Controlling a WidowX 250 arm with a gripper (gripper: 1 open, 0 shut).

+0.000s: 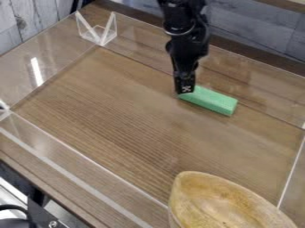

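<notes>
My black gripper [184, 80] comes down from the top centre of the camera view, its fingers low over the wooden table just behind and left of a flat green block [208, 101]. The block lies on the tabletop, angled toward the lower right. Whether the fingers are open or shut, or touch the block, I cannot tell.
A large tan bowl [192, 196] fills the lower right near the front. A clear plastic V-shaped object [98, 28] stands at the back left. The wooden tabletop [95, 116] is clear on the left and in the middle.
</notes>
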